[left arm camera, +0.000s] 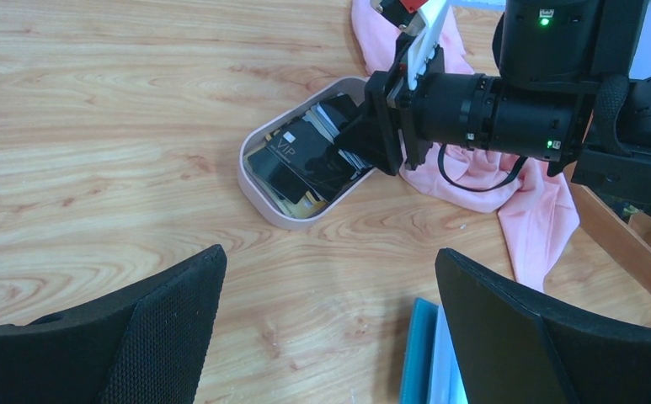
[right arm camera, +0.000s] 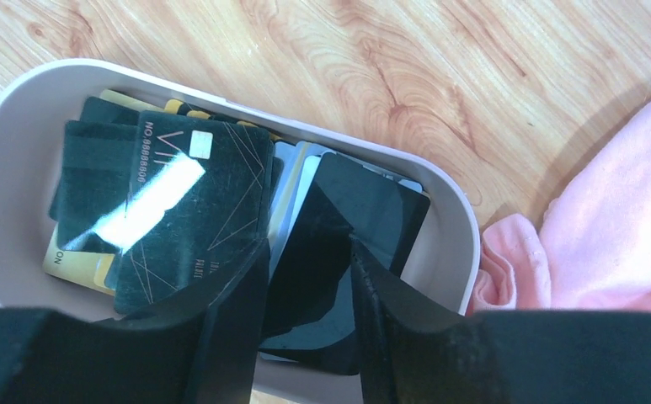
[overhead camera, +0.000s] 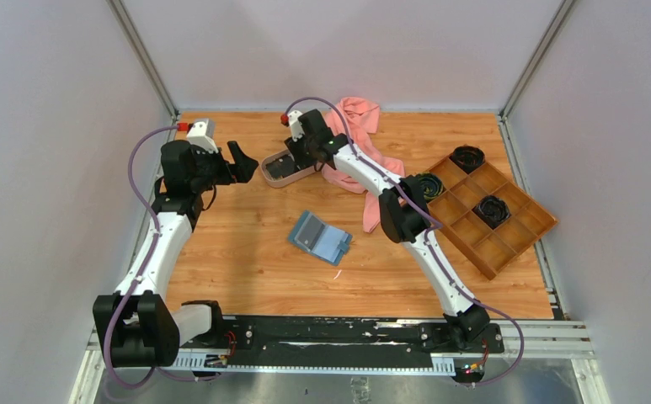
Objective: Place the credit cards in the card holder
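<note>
In the top view my left gripper (overhead camera: 239, 162) stands open at the left, apart from the tray and holding nothing. My right gripper is over the right end of a pale pinkish tray (left arm camera: 248, 181), its fingers part open. A dark card (right arm camera: 376, 198) lies in the tray under and between those fingers; whether they touch it I cannot tell. To its left in the right wrist view lies a black VIP card (right arm camera: 212, 181) on several other cards. What looks like the blue card holder (overhead camera: 320, 238) lies flat mid-table, its edge also low in the left wrist view.
A pink cloth (overhead camera: 364, 151) lies crumpled beside the tray's right end. At the right sits a wooden compartment box (overhead camera: 473, 238) with coiled black cables. A small white scrap (overhead camera: 337, 274) is near the holder. The table's left middle is clear.
</note>
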